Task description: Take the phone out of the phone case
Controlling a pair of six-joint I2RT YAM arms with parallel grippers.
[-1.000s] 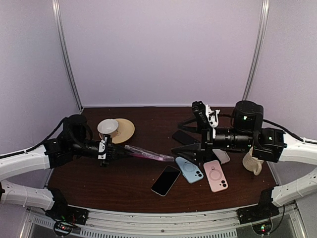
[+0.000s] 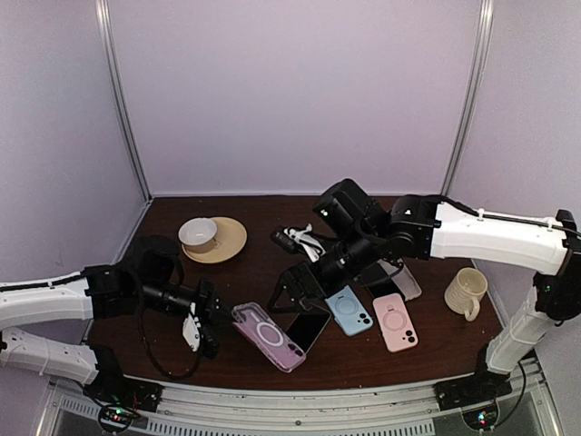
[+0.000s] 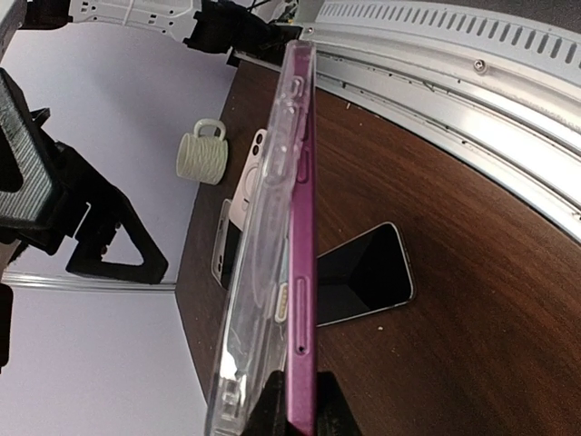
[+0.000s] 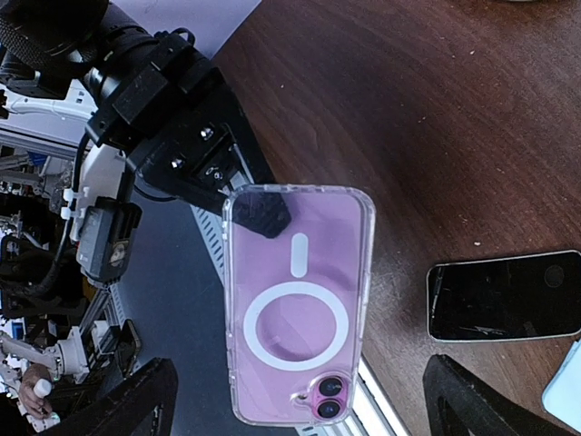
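Observation:
A pink-purple phone (image 3: 302,272) in a clear case (image 3: 238,336) hangs over the front of the table, with my left gripper shut on the phone's near end. In the left wrist view the case's near end spreads apart from the phone, while their far ends lie close together. The right wrist view shows the case's back with a white ring (image 4: 296,326) and camera lenses at the lower end. My right gripper (image 2: 290,295) is open, its fingers (image 4: 467,404) to either side of the case's lower end, apart from it.
A black-screened phone (image 2: 309,331) lies on the table just beyond the held one. To the right are a blue phone (image 2: 348,310), a pink phone (image 2: 395,322) and a cream mug (image 2: 465,292). A white bowl (image 2: 198,232) and a tan plate (image 2: 234,240) stand at back left.
The held phone and case have turned from nearly edge-on to showing the case's back from above, and swung toward the front. My right gripper has come left and closer to them.

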